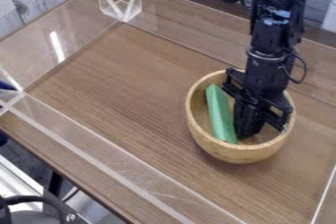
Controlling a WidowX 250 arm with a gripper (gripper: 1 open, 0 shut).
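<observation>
A light wooden bowl [205, 139] sits on the right part of the table with a green rectangular block [221, 108] lying along its left inside. My black gripper [258, 117] reaches down into the bowl from above, just right of the green object. Its fingertips are dark and crowded against the bowl's shadow, so the fingers are hard to make out. Nothing is visible held between them.
A clear plastic V-shaped stand [120, 4] is at the back left of the wooden table [98, 85]. The middle and left of the table are otherwise clear. Black cables lie at the bottom left corner, off the table's edge.
</observation>
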